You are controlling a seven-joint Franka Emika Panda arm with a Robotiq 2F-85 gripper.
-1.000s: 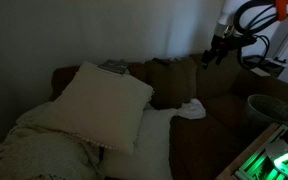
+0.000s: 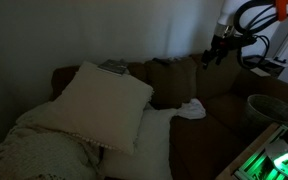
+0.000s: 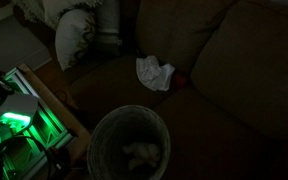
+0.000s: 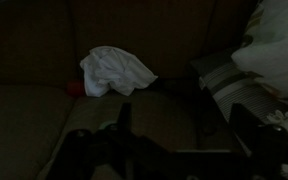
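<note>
A crumpled white cloth [image 2: 192,109] lies on the brown couch seat, close to the backrest. In the second exterior view the cloth [image 3: 154,73] has a small dark red thing [image 3: 179,79] at its right side. The wrist view shows the cloth [image 4: 114,70] at upper left, well away from the dark fingers at the bottom. My gripper [image 2: 213,59] hangs high above the couch, to the right of the cloth and clear of it. It is open, and nothing shows between its fingers.
A round woven basket [image 3: 98,132] stands at the couch front, with something pale [image 3: 142,154] inside. Large cream pillows [image 2: 104,105] fill the couch's left side. A green-lit robot base [image 2: 276,157] sits at the right. The seat [image 2: 199,145] around the cloth is bare except for the small dark red thing beside it.
</note>
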